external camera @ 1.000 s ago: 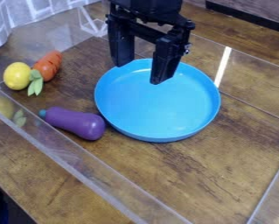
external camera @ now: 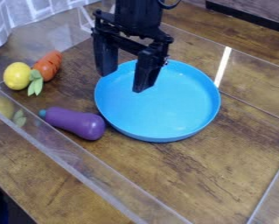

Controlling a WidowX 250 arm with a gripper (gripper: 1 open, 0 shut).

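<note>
My black gripper [external camera: 125, 68] hangs open from the top of the view over the upper left part of a round blue plate [external camera: 165, 109], with nothing seen between its fingers. A purple eggplant [external camera: 73, 123] lies left of the plate's lower edge. An orange carrot [external camera: 48, 66] and a yellow lemon [external camera: 19, 76] lie at the upper left, with some green leaves beside them.
Clear plastic walls edge the wooden table [external camera: 200, 188] at the left. The table is bare to the right of and below the plate.
The gripper has shifted a little to the left over the last second. The plate, eggplant, carrot and lemon look unmoved.
</note>
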